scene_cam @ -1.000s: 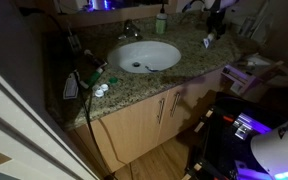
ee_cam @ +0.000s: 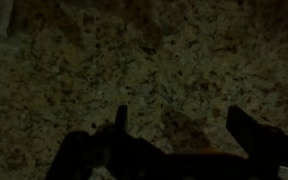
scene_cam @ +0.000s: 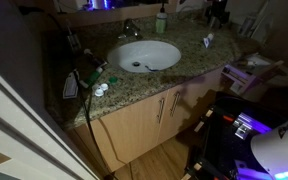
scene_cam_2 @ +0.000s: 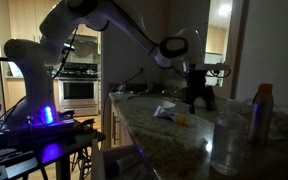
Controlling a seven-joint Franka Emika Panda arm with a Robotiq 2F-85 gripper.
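Observation:
Over the far right end of the granite counter [scene_cam: 189,55], my gripper [scene_cam: 217,18] hangs at the end of the arm. In the wrist view the gripper is open, its two dark fingers wide apart, with only speckled counter visible between the tips. A faint orange patch shows low between the fingers; I cannot tell what it is. A small white item [scene_cam: 208,40] lies on the counter near the gripper. From the other side, a white item [scene_cam_2: 165,109] and a small yellow thing [scene_cam_2: 180,119] sit just below and beside the gripper [scene_cam_2: 200,106].
A white sink [scene_cam: 144,56] is set in the counter, with a soap bottle [scene_cam: 161,19] behind it. Small white round things [scene_cam: 101,90] lie to its left. A clear container [scene_cam_2: 227,142] and a tall bottle [scene_cam_2: 261,115] stand near the arm. The wrist view is very dark.
The arm and gripper at the counter's far right have shifted up and back a little from the white item. The sink area looks unchanged.

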